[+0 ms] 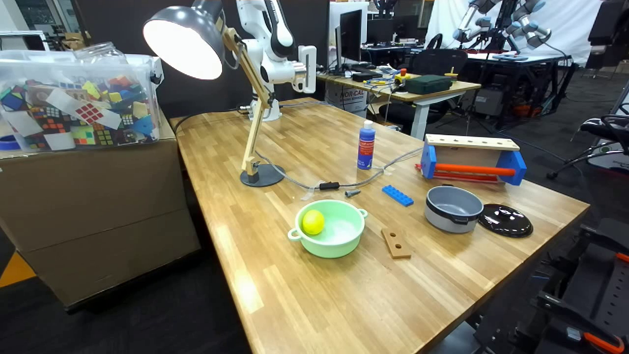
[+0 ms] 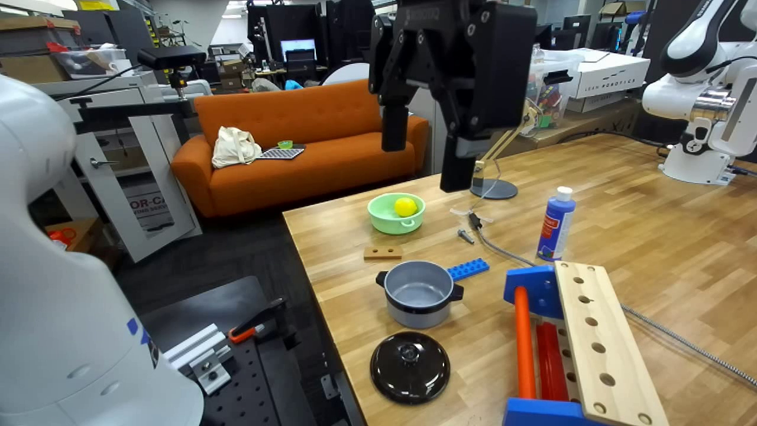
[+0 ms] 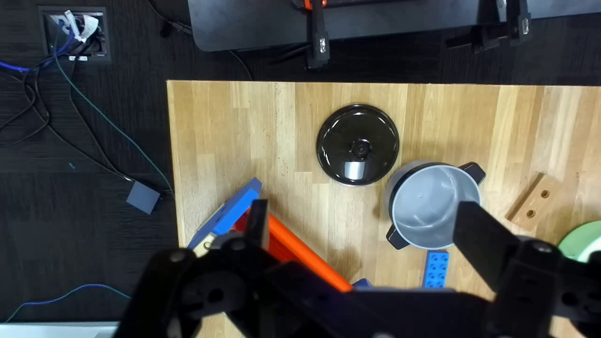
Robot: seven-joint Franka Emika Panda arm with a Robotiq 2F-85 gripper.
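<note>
High above the table in exterior view 2, my gripper (image 2: 426, 163) stands open, its fingers wide apart and nothing between them. A grey pot (image 1: 454, 209) with black handles rests uncovered on the table, and its black lid (image 1: 505, 221) lies flat beside it. In the green two-handled bowl (image 1: 342, 230) sits a yellow ball (image 1: 313, 221). The wrist view looks down on the lid (image 3: 358, 145), the pot (image 3: 434, 208) and a blue brick (image 3: 436, 269). Also on the table are a wooden piece with two holes (image 1: 395, 244) and a small grey bolt (image 1: 352, 192).
A toy workbench with an orange bar (image 1: 474, 169) stands near the table's corner. Behind the brick is an upright blue bottle (image 1: 366, 145). A lamp (image 1: 262, 176) stands at the side, its cable crossing the table. Bare wood (image 1: 354, 307) lies in front of the bowl.
</note>
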